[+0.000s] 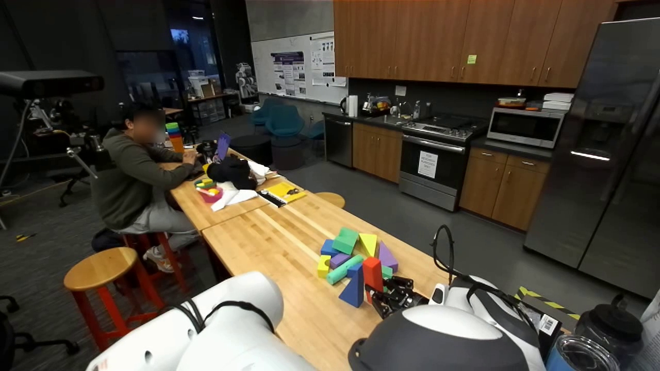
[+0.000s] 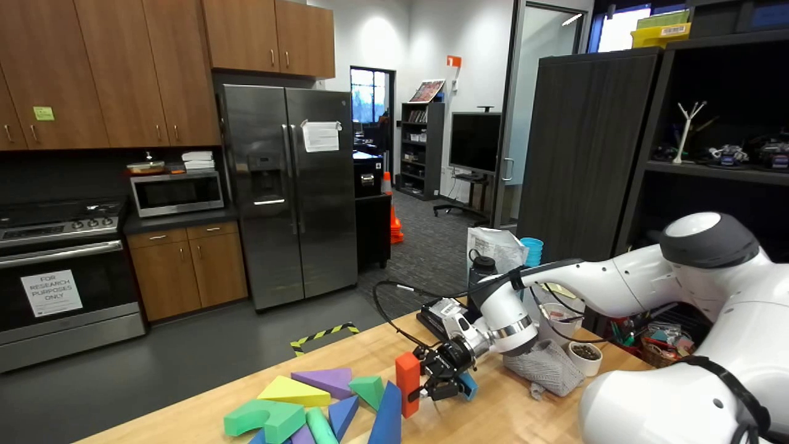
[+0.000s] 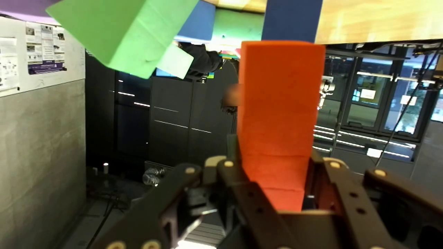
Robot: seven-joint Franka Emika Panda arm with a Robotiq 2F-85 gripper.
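Observation:
An upright red-orange rectangular block (image 1: 372,273) is held low over the table at the right end of the block group. My gripper (image 2: 418,380) is shut on the block's lower part, reaching in sideways. Wrist view: the red block (image 3: 282,103) fills the middle, between the two dark fingers. A tall blue wedge (image 1: 352,288) stands upright close beside it; whether the two touch, I cannot tell. Behind the red block sits a green triangular block (image 2: 367,390). Whether the red block's base rests on the wood is unclear.
Other blocks lie close together: a green arch (image 2: 266,418), a yellow triangle (image 2: 294,391), a purple triangle (image 2: 325,380) and a green cylinder (image 1: 345,270). Bare table (image 1: 260,238) extends to the left. A grey cloth item (image 2: 545,366) and a small pot (image 2: 585,357) are behind the arm.

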